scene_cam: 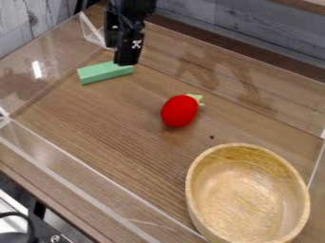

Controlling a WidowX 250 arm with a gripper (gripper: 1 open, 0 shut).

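My black gripper (pixel 118 57) is at the upper left, open, hanging just above a green bar (pixel 105 73) that lies on the wooden table. A red oval object (pixel 180 111) sits near the middle, with a small pale yellow-green piece partly hidden behind it. A large round tan bowl (pixel 246 228) stands at the lower right.
A clear wire-like or plastic item (pixel 93 30) is at the upper left behind the gripper, partly hidden. The table (pixel 89 142) is bare at the lower left and upper right. Dark cables lie off the table at the bottom left corner.
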